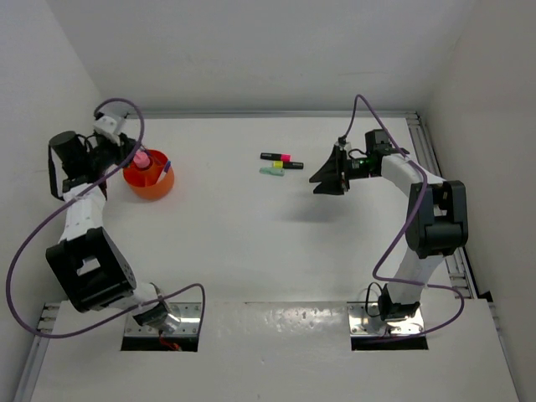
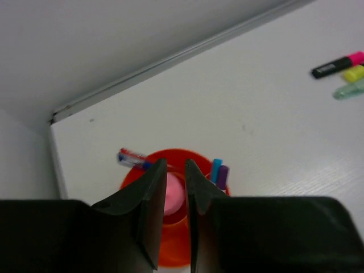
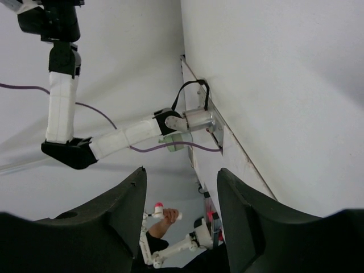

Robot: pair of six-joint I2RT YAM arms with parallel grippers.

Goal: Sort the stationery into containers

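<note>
An orange-red cup [image 1: 151,188] at the left holds a pink item [image 2: 173,195] and several pens. My left gripper [image 1: 126,144] is over the cup's left side; in the left wrist view its two fingers nearly meet, and I cannot tell their exact state. Near the table's middle lie a black-and-pink marker [image 1: 275,157], a yellow-and-black marker [image 1: 288,165] and a pale green piece [image 1: 272,171]. My right gripper [image 1: 329,176] hangs right of them, fingers apart and empty in the right wrist view.
The white table [image 1: 234,243] is otherwise clear in its middle and front. Walls stand at the left, back and right.
</note>
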